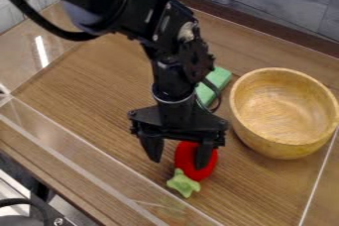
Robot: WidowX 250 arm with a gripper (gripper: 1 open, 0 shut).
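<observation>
My black gripper [176, 149] is low over the table at the lower middle, its fingers around a red object [197, 171] with a small light green piece [183, 184] at its lower end, like a toy strawberry or pepper. The fingers look parted on either side, the right one over the red object; whether they grip it I cannot tell.
A yellow bowl [281, 111] stands at the right. A green block [215, 83] lies behind the arm. The left of the wooden table [73, 101] is clear, and a raised wooden edge runs along the back right.
</observation>
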